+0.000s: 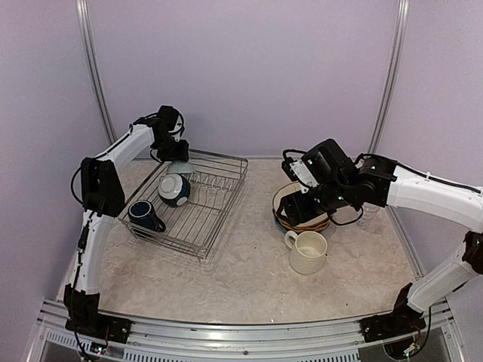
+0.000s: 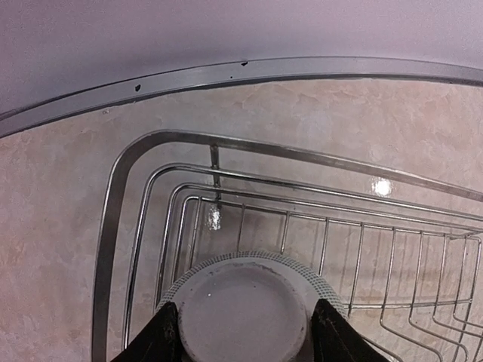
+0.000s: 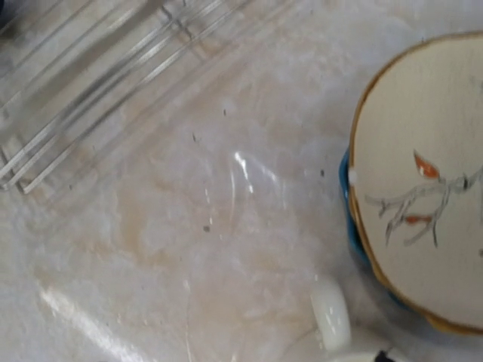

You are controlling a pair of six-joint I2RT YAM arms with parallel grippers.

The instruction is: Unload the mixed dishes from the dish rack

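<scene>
The wire rack (image 1: 204, 249) holds a dark mug (image 1: 143, 217), an overturned dark-and-white bowl (image 1: 173, 190) and, at the back left, a pale dish (image 2: 241, 309). My left gripper (image 1: 177, 151) is over that dish, its fingers on either side of the dish's base in the left wrist view; whether they touch is unclear. My right gripper (image 1: 298, 207) hangs above the stacked plates (image 3: 423, 113) and a white mug (image 1: 308, 256), which stands upright on the counter. Its fingers are almost wholly out of the right wrist view.
A clear glass (image 1: 367, 219) stands behind the right arm. The counter (image 1: 241, 279) between rack and white mug is clear. Walls and metal rails border the back and sides.
</scene>
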